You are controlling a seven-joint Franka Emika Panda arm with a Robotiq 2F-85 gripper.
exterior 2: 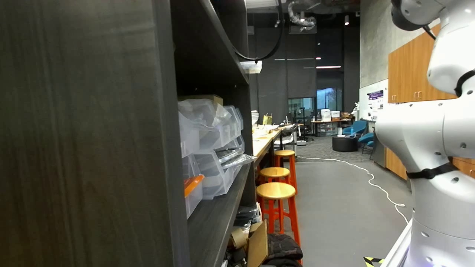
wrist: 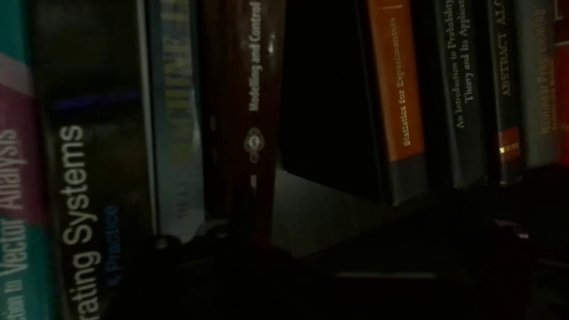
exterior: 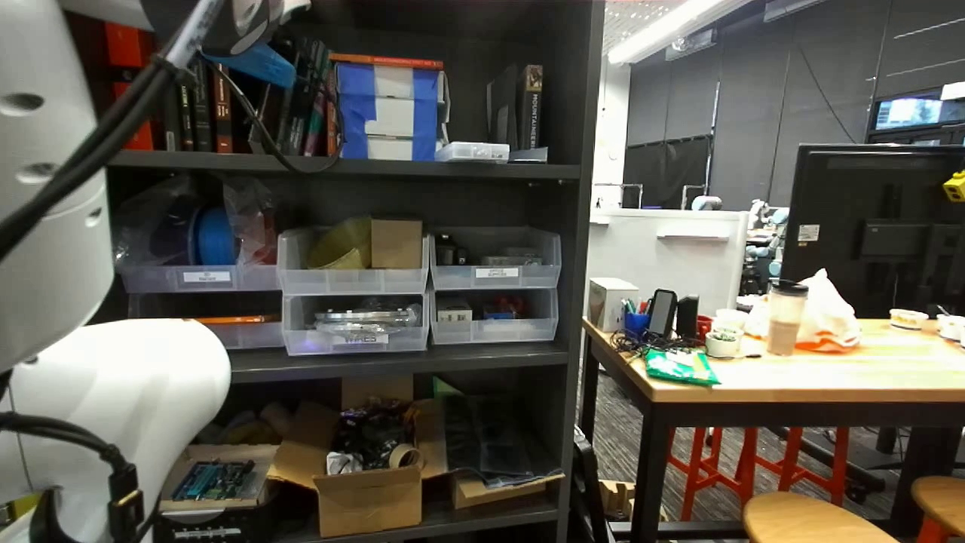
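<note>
Upright books fill the very dark wrist view. A dark red book titled "Modelling and Control" (wrist: pixel 261 96) stands left of centre, and a dark book with an orange spine, "Statistics for Experimenters" (wrist: pixel 400 85), leans to its right. A wedge of space opens between their lower ends. Dim shapes of my gripper lie wide apart along the bottom edge, open, with no held object visible. In exterior view 1 the blue part at the arm's end (exterior: pixel 262 65) is in front of the top-shelf books (exterior: pixel 222 108); the fingertips are hidden there.
Right of the books stands a blue-and-white box stack (exterior: pixel 389 113), with a small clear case (exterior: pixel 472 152) beside it. Clear bins (exterior: pixel 354 336) fill the shelf below. Black cables (exterior: pixel 90 149) hang along the arm. A wooden table (exterior: pixel 814 362) stands to the right.
</note>
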